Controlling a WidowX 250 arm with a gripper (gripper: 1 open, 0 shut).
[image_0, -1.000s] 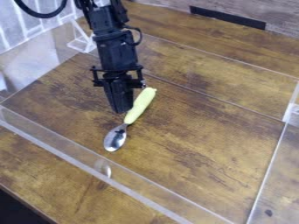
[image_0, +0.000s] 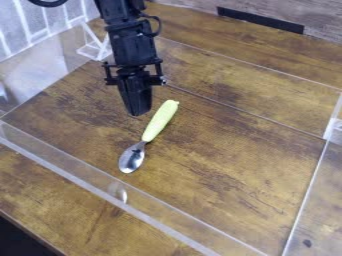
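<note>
A spoon with a pale yellow handle (image_0: 162, 119) and a shiny metal bowl (image_0: 131, 158) lies on the wooden table (image_0: 241, 170). The black arm comes down from the top of the view. Its gripper (image_0: 135, 98) is above the table, up and to the left of the spoon's handle. Whether the fingers are apart or closed is hard to make out at this size.
Clear plastic walls edge the workspace at the left, front and right. The table around the spoon is bare, with wide free room to the right and behind.
Over the last second the gripper has moved up and slightly left, away from the spoon's handle. The spoon lies where it was.
</note>
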